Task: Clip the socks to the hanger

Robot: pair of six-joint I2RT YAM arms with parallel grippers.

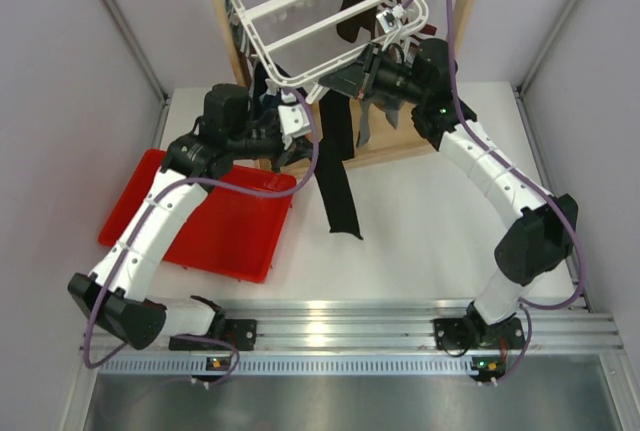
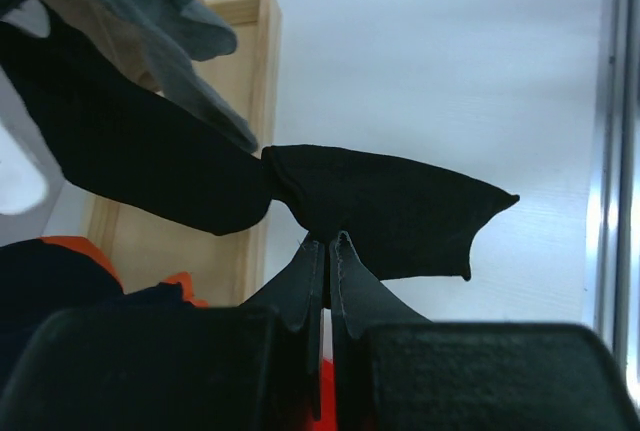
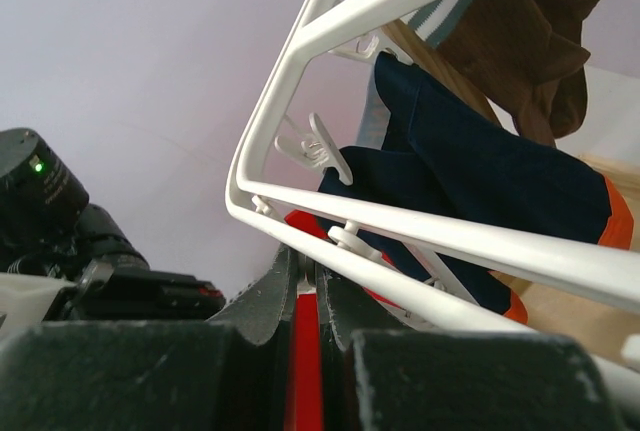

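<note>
My left gripper (image 1: 302, 154) is shut on a long black sock (image 1: 338, 199), which trails out toward the front right in the top view. In the left wrist view the same black sock (image 2: 400, 211) spreads from the closed fingertips over the pale table. The white hanger (image 1: 335, 56) is up at the frame, with a white clip (image 1: 316, 94) at its front edge. My right gripper (image 1: 362, 79) stays at the front bar; in the right wrist view its tips are closed just under the white rim (image 3: 330, 251), apparently on a clip mostly hidden by the fingers.
Another black sock (image 2: 150, 141) hangs beside the held one, with grey socks (image 2: 165, 26) behind it. Navy socks with orange trim (image 3: 480, 171) hang under the hanger. A red bin (image 1: 225, 226) lies at left, looking empty. Bare table (image 1: 430, 231) extends to the right.
</note>
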